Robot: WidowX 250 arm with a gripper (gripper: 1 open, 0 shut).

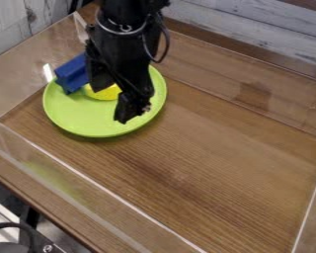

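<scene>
My black gripper (121, 89) hangs over a green plate (71, 117) in the upper left of the camera view, its fingers open. Behind it on the plate a yellow object (103, 93) is partly hidden by the gripper. A blue block (71, 72) sits at the plate's back left edge, also partly covered by the arm.
The wooden table (213, 168) is clear to the right and front of the plate. Walls or rims border the surface at the back and sides. A black cable lies at the lower left corner.
</scene>
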